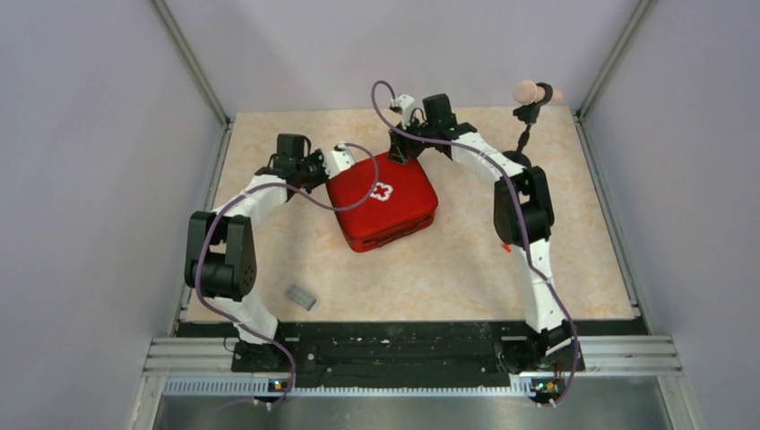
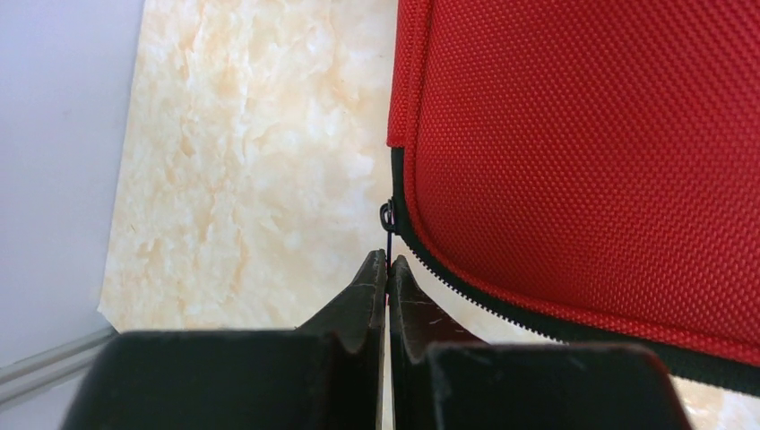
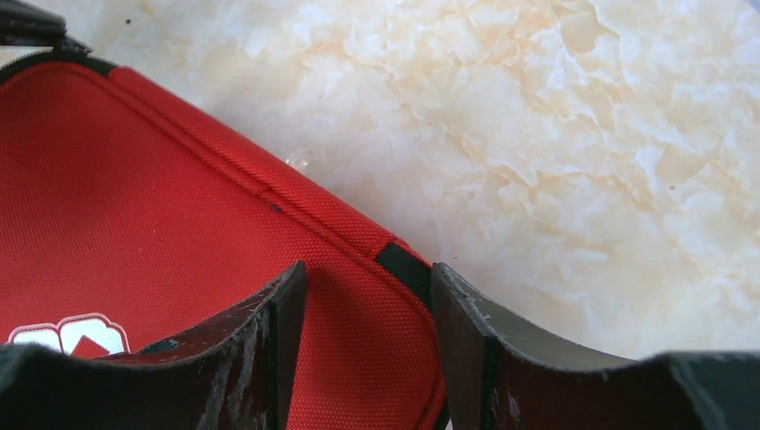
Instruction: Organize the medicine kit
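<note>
The red medicine kit (image 1: 381, 219), with a white emblem on its lid, rests lid-up and skewed near the table's middle. At its left far edge, my left gripper is shut on the zipper pull (image 2: 388, 218), a thin dark strip running down between the fingertips. Black zipper tape (image 2: 529, 322) curves round that corner. Over the kit's far right corner, my right gripper is open. Its right fingertip is close to the black zipper patch (image 3: 406, 271), while the left one is above the lid; whether either touches cannot be told. The kit's inside is hidden.
A small grey block (image 1: 302, 296) lies at the table's front left. A dark stand (image 1: 524, 134) with a pale round top rises at the back right, behind the right arm. Bare tabletop (image 1: 448, 282) stretches in front of the kit.
</note>
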